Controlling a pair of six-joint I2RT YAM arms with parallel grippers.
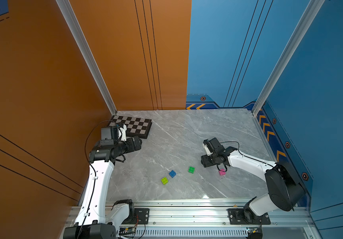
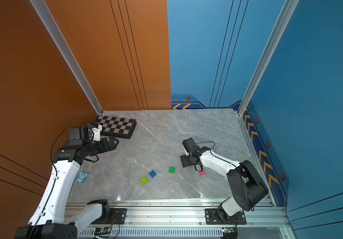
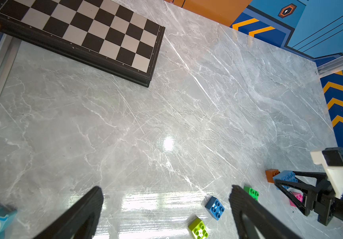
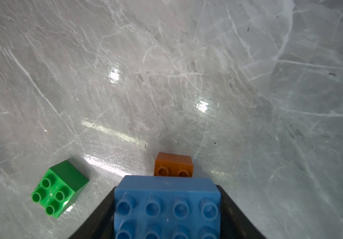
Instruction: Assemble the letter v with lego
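A long blue brick (image 4: 167, 195) fills the lower middle of the right wrist view, with my right gripper shut on its ends. Just beyond it an orange-brown brick (image 4: 173, 164) shows partly, its near side hidden by the blue one; whether the two touch I cannot tell. On the table to the left lies a green brick (image 4: 60, 188). A small blue brick (image 3: 215, 208) and a lime brick (image 3: 198, 228) lie farther left. The pink brick (image 1: 222, 172) is beside the right arm. High at the left, my left gripper stands open and empty.
A checkered board (image 1: 133, 126) occupies the back left corner. At the left edge sits a blue owl figure (image 2: 82, 177). The middle and back of the marble table (image 1: 187, 131) are otherwise bare.
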